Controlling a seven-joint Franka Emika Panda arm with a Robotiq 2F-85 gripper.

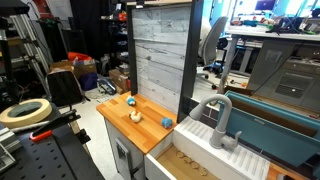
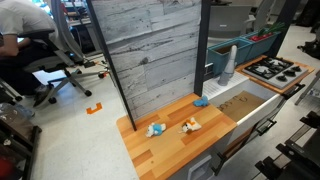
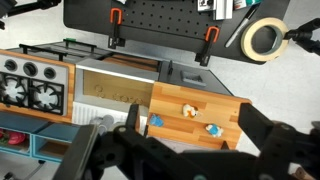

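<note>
On the wooden countertop lie three small items, spread apart. One is a blue item near the drawer end, also visible as a blue item in the wrist view. A pale yellowish item lies in the middle, and a blue-and-white item at the far end. Beside the counter, a white drawer stands pulled out, its light wooden bottom showing. My gripper looks down from high above; its dark fingers are wide apart, with nothing seen between them. Neither exterior view shows it clearly.
A grey faucet rises beside the drawer, with a blue basin behind. A stove top sits farther along. A grey plank panel backs the counter. Opposite, a black table carries a tape roll.
</note>
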